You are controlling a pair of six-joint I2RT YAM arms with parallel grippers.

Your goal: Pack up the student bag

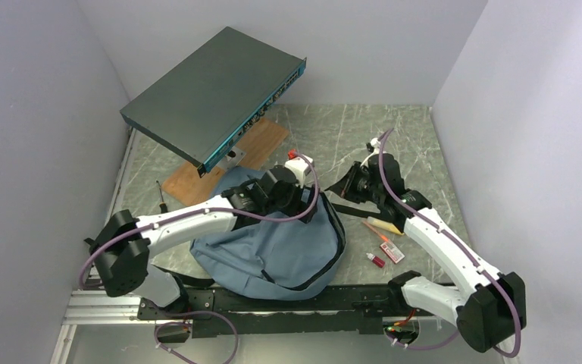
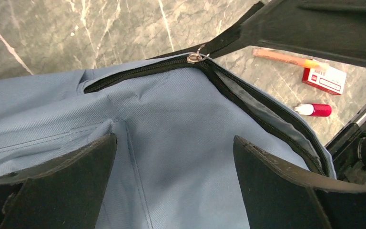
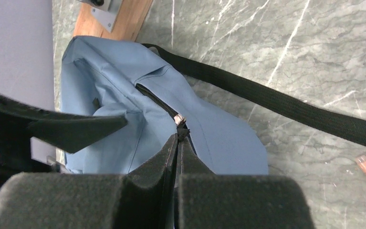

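The blue bag (image 1: 265, 258) lies on the marble surface at front centre, its black zipper band curving along the right. My left gripper hangs open above it, blue fabric visible below the fingers. My right gripper is shut at the zipper pull; in the right wrist view its fingertips meet just at the metal slider, and whether the pull is between them I cannot tell. A glue stick or red tube (image 2: 317, 109), an orange pen (image 2: 281, 57) and a red-and-white box (image 2: 325, 81) lie right of the bag.
A large dark rack unit (image 1: 212, 95) overhangs a wooden board (image 1: 261, 140) at back left. A screwdriver (image 1: 163, 205) lies at the left. The back right of the surface is clear; walls stand on three sides.
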